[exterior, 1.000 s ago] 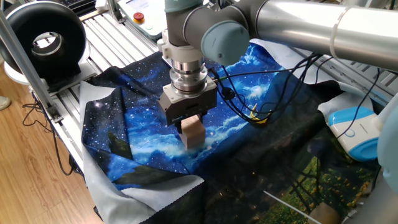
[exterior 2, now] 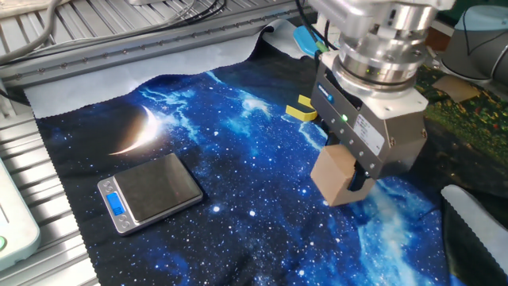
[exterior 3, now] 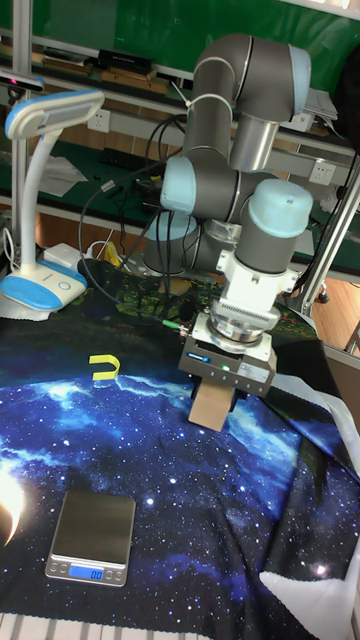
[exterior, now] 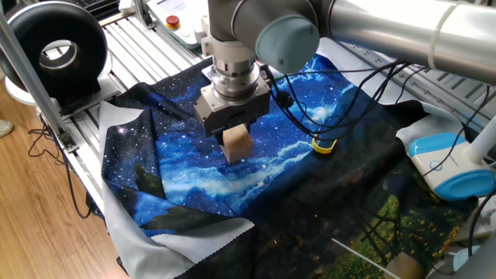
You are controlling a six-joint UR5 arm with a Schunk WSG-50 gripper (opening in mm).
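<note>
A tan, box-shaped block [exterior 2: 336, 175] is held between the fingers of my gripper [exterior 2: 357, 176], which is shut on it. In the third exterior view the block [exterior 3: 212, 405] hangs tilted below the gripper body, over the blue starry cloth [exterior 3: 176, 459]. The first exterior view has the block [exterior: 237, 144] in front of the gripper, whose far finger is mostly hidden. A kitchen scale [exterior 2: 163, 191] with a dark plate lies flat on the cloth, its display lit. A yellow U-shaped piece [exterior 3: 104, 368] rests on the cloth, apart from the gripper.
A white and blue lamp base [exterior: 446, 164] stands at the table's far side. Loose black cables [exterior: 364, 101] hang from the arm. The cloth is folded up in places, with a grey underside [exterior: 178, 252]. Open cloth lies between block and scale.
The gripper has risen with the block in it, which now sits higher in the first exterior view. The arm's upper joint has shifted a little to the right.
</note>
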